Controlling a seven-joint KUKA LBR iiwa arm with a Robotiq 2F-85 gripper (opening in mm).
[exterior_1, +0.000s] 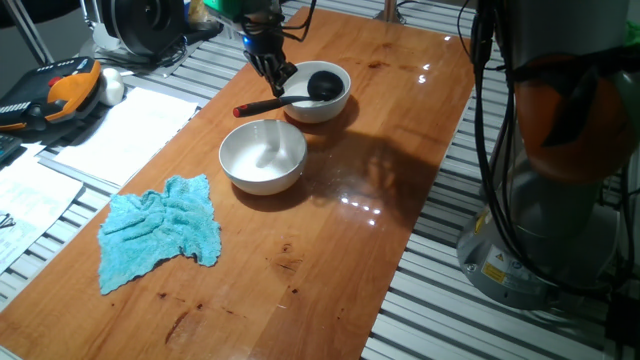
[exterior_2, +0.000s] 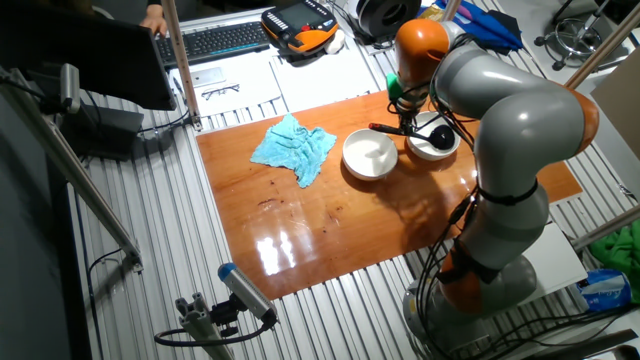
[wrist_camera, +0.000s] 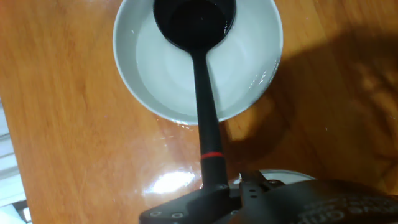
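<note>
A black ladle (exterior_1: 322, 87) rests with its head in the farther white bowl (exterior_1: 335, 109), its handle (exterior_1: 265, 106) reaching out over the rim beside the nearer bowl. My gripper (exterior_1: 277, 88) is down close to the handle, near the farther bowl's rim. From the wrist, the ladle's handle (wrist_camera: 207, 112) runs down to the dark fingers at the bottom edge, where its end is hidden. Whether the fingers press on it or stand apart is unclear. The nearer white bowl (exterior_1: 263, 160) looks empty.
A crumpled turquoise cloth (exterior_1: 162, 228) lies on the wooden table (exterior_1: 300, 290), left of the nearer bowl. Papers (exterior_1: 125, 140) and an orange-black device (exterior_1: 50, 92) sit beyond the table's left edge. The table's front stretch is clear.
</note>
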